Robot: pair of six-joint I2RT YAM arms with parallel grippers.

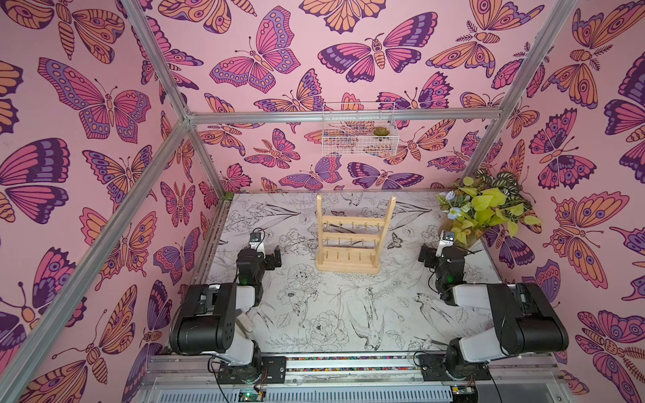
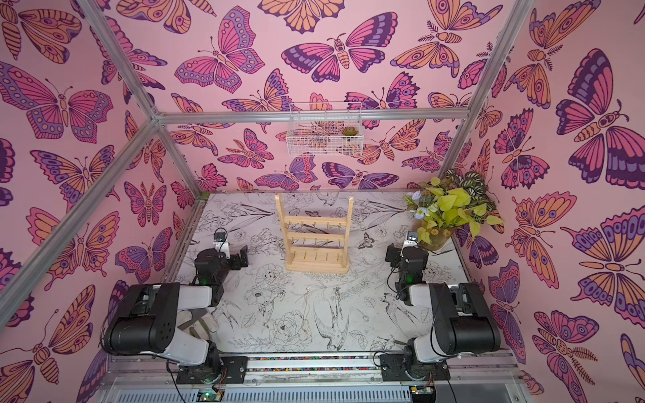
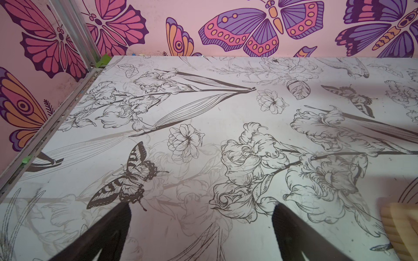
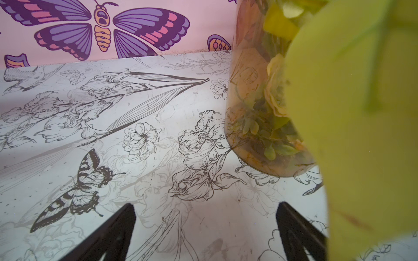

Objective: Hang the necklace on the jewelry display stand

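Note:
The wooden display stand (image 1: pixel 346 258) with pegged bars stands upright at the middle back of the table. A faint thin line on the pale table in front of it may be the necklace (image 2: pixel 307 302), too small to tell for sure. My left gripper (image 1: pixel 268 258) is open left of the stand; in the left wrist view its fingers frame bare table, with the stand's edge (image 3: pixel 396 221) at right. My right gripper (image 1: pixel 430 254) is open right of the stand, with nothing between its fingers.
A leafy plant (image 1: pixel 489 208) in a vase (image 4: pixel 265 148) stands at the back right, close beside my right gripper. A wire basket (image 1: pixel 359 141) hangs on the back rail. The front middle of the patterned table (image 1: pixel 295 322) looks largely clear.

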